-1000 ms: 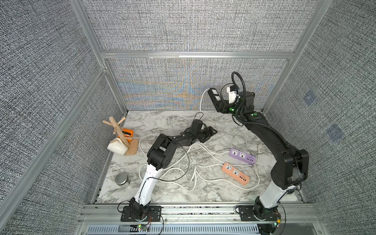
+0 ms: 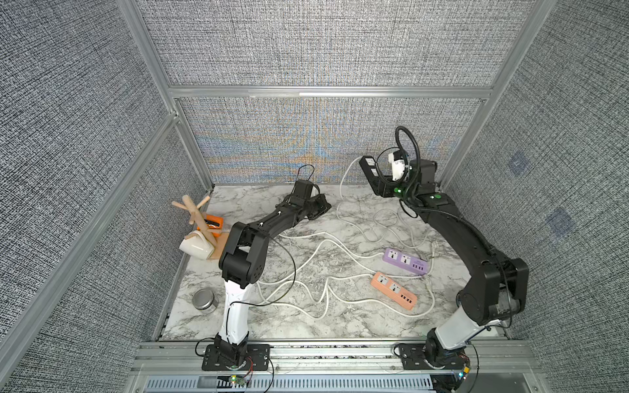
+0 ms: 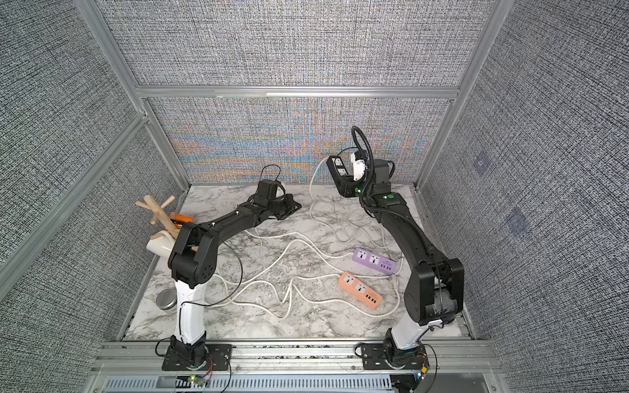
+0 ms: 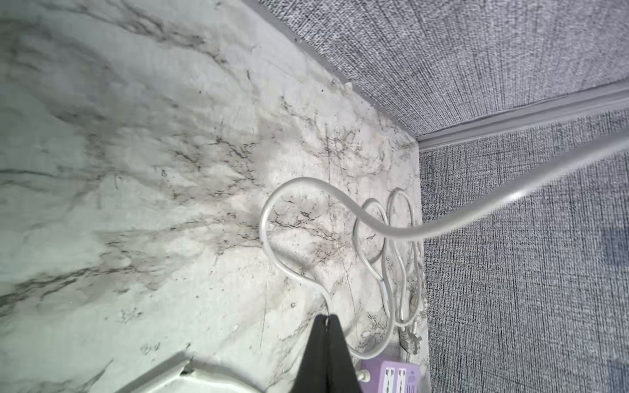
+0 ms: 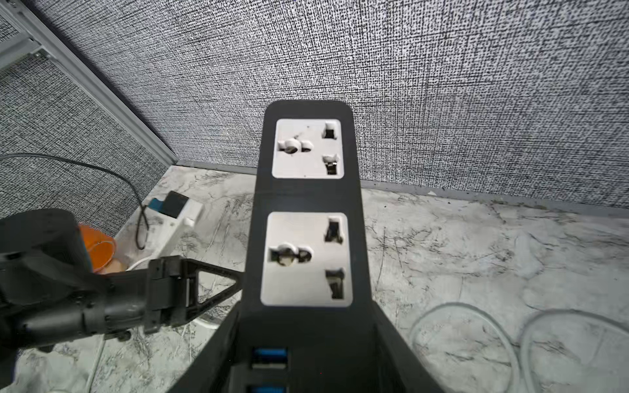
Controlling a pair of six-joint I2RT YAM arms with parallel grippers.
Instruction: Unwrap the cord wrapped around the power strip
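Observation:
My right gripper is shut on a black power strip, lifted above the back of the table, with its sockets showing in the right wrist view. A white cord runs from it down to loose loops on the marble table. My left gripper is low over the back middle, fingers shut with nothing between them.
A purple power strip and an orange one lie front right amid white cords. A wooden rack with a white mug stands at left, a tin nearer the front. The back-left table is mostly clear.
My left arm has swung back and to the left. Its fingers closed but missed the white cord that runs down from the black power strip. My right gripper with the black strip has moved slightly right and down.

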